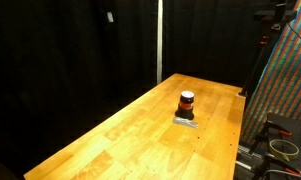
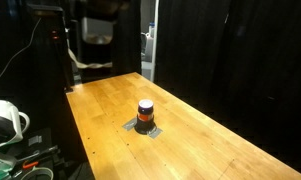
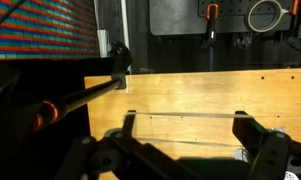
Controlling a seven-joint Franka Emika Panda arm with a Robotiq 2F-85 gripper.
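A dark can-like container (image 1: 186,104) with a white top and an orange-red band stands upright on the wooden table (image 1: 120,135). The second exterior view shows the same container (image 2: 145,117), with a flat grey item (image 2: 155,132) at its base; whether it lies under or only beside the container I cannot tell. In the wrist view my gripper is open over the tabletop, its two dark fingers wide apart and bare wood visible between them. Thin pale bands cross that gap. A dark blurred shape (image 2: 97,40) high in the second exterior view may be the gripper.
Most of the tabletop is clear. Beyond one table edge, the wrist view shows a grey surface (image 3: 170,20) with tools and a yellowish ring (image 3: 265,15). Black curtains (image 1: 70,70) stand behind the table, and a striped cloth (image 1: 285,80) hangs at the right.
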